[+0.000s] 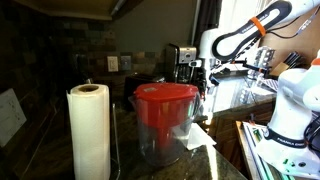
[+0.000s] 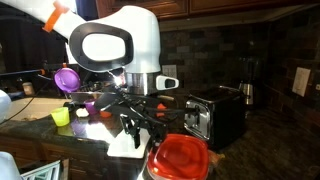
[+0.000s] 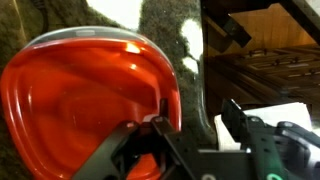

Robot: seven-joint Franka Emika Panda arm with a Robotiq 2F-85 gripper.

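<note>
A clear container (image 1: 160, 140) with a red lid (image 1: 167, 92) stands on the dark counter. The red lid (image 3: 85, 100) fills the left of the wrist view. My gripper is part open, with one finger at the lid's right edge and the other out past the counter edge. Nothing shows between its fingers. A white cloth or paper (image 3: 272, 113) lies to the right, partly hidden by the gripper. In exterior view 2 the lid (image 2: 180, 157) sits just right of the gripper, and the white sheet (image 2: 127, 145) lies left of it.
A paper towel roll (image 1: 90, 130) stands left of the container. A toaster (image 2: 215, 115) is behind it. In the wrist view an open drawer (image 3: 265, 75) lies beyond the counter edge. Cups (image 2: 62, 116) stand at the far left in exterior view 2.
</note>
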